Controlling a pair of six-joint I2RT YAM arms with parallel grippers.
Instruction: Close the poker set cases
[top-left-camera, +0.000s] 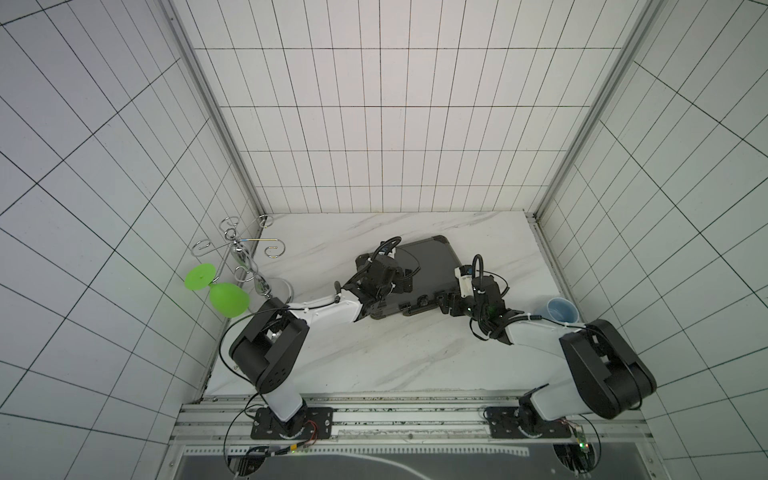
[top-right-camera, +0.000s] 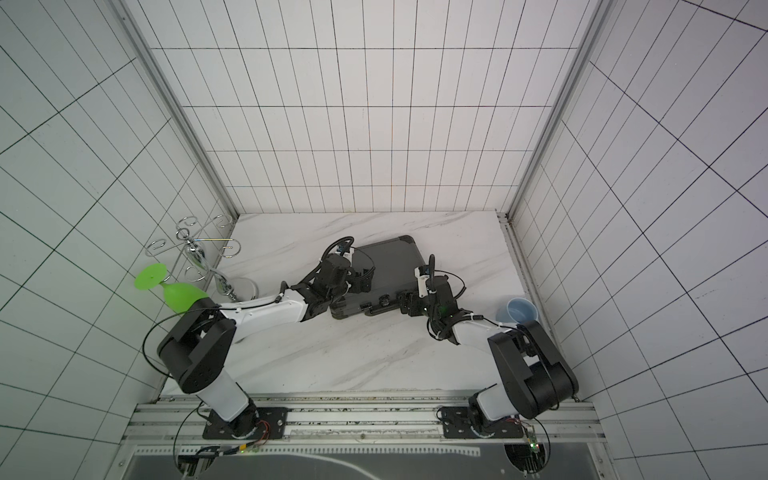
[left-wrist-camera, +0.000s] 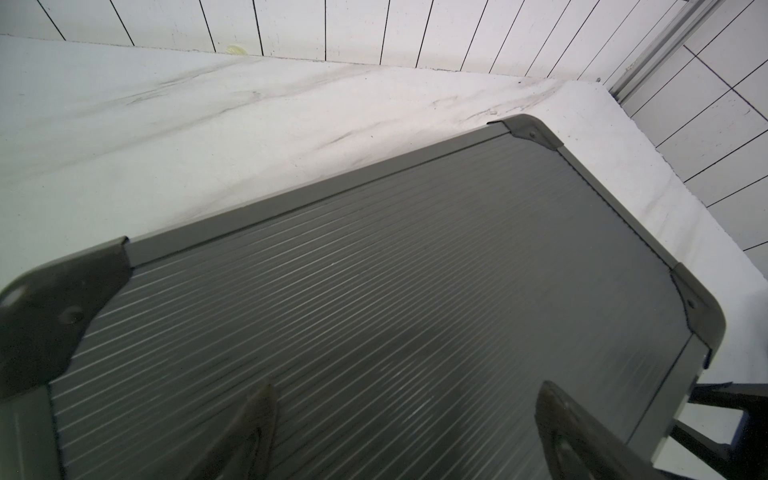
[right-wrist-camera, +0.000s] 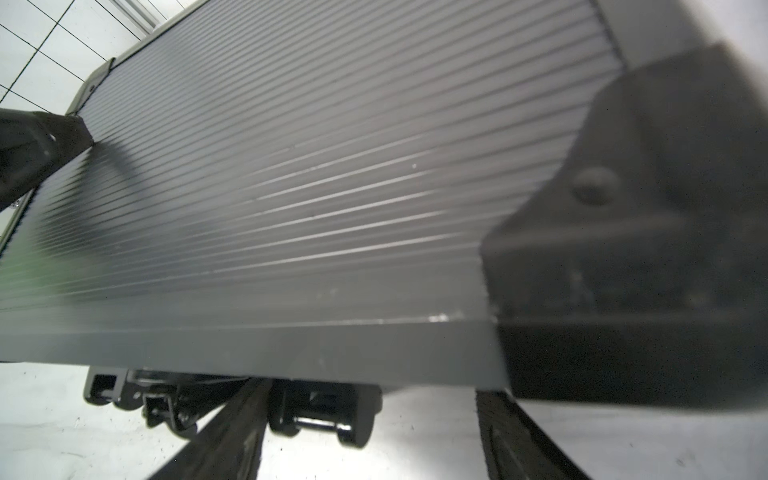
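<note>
The dark grey poker case (top-left-camera: 436, 260) lies on the marble table with its ribbed lid (left-wrist-camera: 416, 240) down. Along its front edge, black latches (right-wrist-camera: 324, 412) and the handle (top-left-camera: 424, 304) stick out; the latch seen in the right wrist view is below the lid rim and looks swung outward. My left gripper is open over the lid, nothing between its fingertips. Open as well, my right gripper is at the front edge near the right corner, with the latch between its fingers or just behind them; depth is hard to tell.
A chrome stand (top-left-camera: 260, 280) with one green glass (top-left-camera: 229, 300) is at the left. At the right edge sits a blue cup (top-left-camera: 561, 310), close to the right arm. Table in front of the case and at the back is bare.
</note>
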